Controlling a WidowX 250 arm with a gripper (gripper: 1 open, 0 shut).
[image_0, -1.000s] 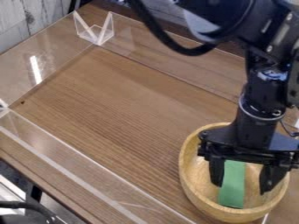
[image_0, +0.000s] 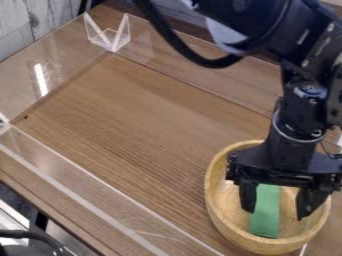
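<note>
My black gripper (image_0: 275, 196) is low at the right of the camera view, open, its fingers pointing down into a wooden bowl (image_0: 225, 210) near the bottom right corner. A green block (image_0: 263, 218) lies in the bowl between and below the fingers; whether they touch it is hard to tell. Part of the bowl's far side is hidden behind the gripper.
The wooden tabletop (image_0: 134, 140) is clear across the middle and left. A clear plastic holder (image_0: 110, 30) stands at the far top left. Clear strips run along the table's near left edge.
</note>
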